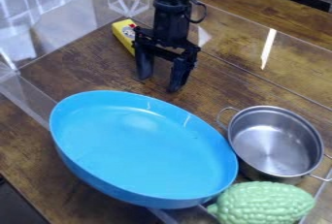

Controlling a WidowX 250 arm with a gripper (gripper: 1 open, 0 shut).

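Observation:
The black arm hangs from the top centre, its gripper (162, 73) open low over the wooden counter, with two dark fingers pointing down and nothing visible between them. A yellow object (122, 31) lies partly behind the arm, left of it. A large blue oval tray (136, 145) fills the lower left, in front of the gripper.
A steel pot (277, 143) with two handles stands at the right. A green bumpy object (263, 203) lies at the bottom right, beside the tray. The counter (78, 78) is bare around the gripper except for the yellow object and the blue tray. Transparent panels border it.

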